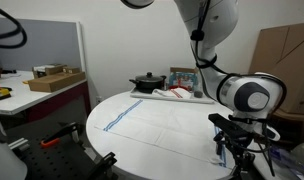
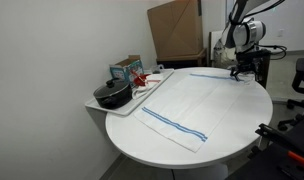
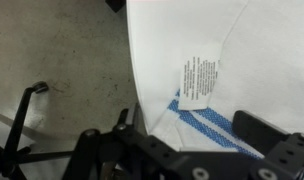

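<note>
A white cloth [image 1: 155,125] with blue stripes near its ends lies spread on the round white table [image 2: 254,110]. Its one striped end [image 2: 174,124] shows at the near side in exterior view 2, and the other lies at the far side, by the arm. My gripper is open over a corner of the cloth, its fingers well apart. Between them in the wrist view are the blue stripe [image 3: 210,128] and a white printed label [image 3: 199,77] at the cloth's edge. Whether the fingertips touch the cloth cannot be told.
A black lidded pot [image 2: 113,94] stands on a light tray [image 2: 147,92] at the table's side, with several small items near it. The table's rim [image 3: 138,60] runs close beside my gripper, with bare floor [image 3: 62,60] beyond. Mid-cloth is clear.
</note>
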